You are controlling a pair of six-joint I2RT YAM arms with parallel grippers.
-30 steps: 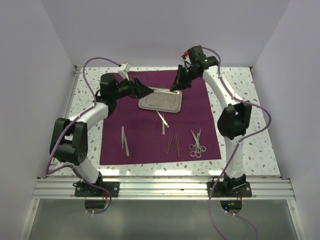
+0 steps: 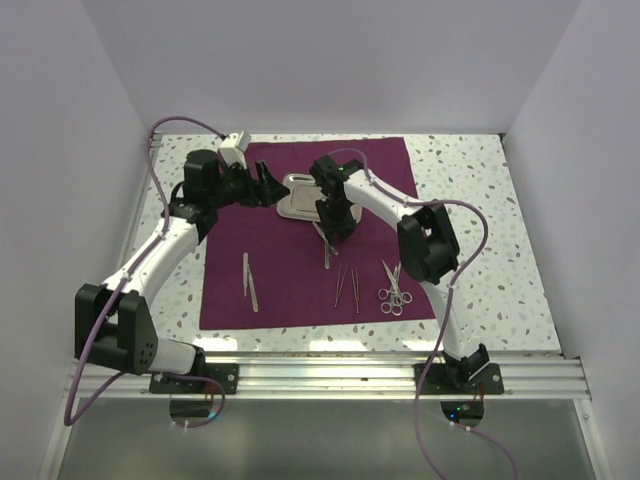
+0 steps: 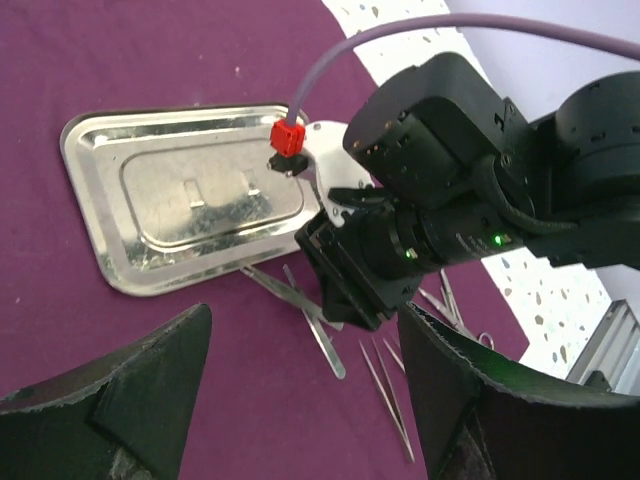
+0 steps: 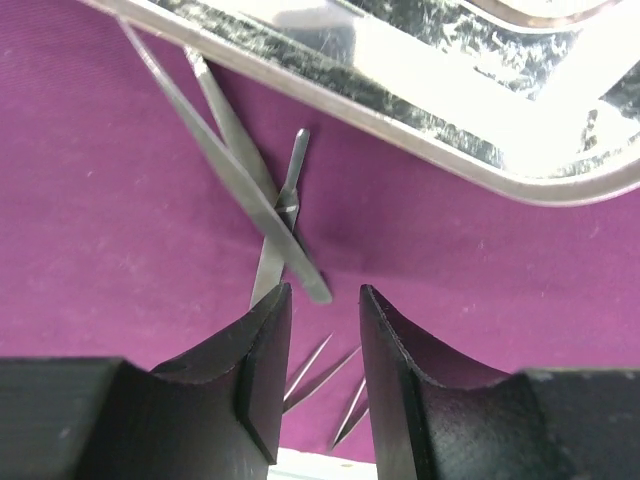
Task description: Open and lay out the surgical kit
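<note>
The open metal tray (image 2: 288, 207) lies empty on the purple cloth (image 2: 290, 290), partly hidden by my right arm. Just off its near edge, broad tweezers (image 4: 240, 185) rest across a slim scalpel-like tool (image 4: 295, 165). My right gripper hovers low over them, its fingers parted with nothing between; the tweezers' end lies below the gap in the right wrist view. Left of the tray, my left gripper (image 2: 277, 190) hangs open and empty, and its fingers (image 3: 150, 375) frame bare cloth and the small tools in the left wrist view.
Two slim tools (image 2: 249, 280) lie on the left of the cloth. Thin pointed tweezers (image 2: 356, 290) are near the front centre, with scissors (image 2: 394, 292) to their right. Cloth between the left tools and the centre is clear. My arms stand close together above the tray.
My right gripper has swung from the tray's far right corner down and left to the tweezers by its near edge. My left gripper has drawn back left. The tray has not visibly moved.
</note>
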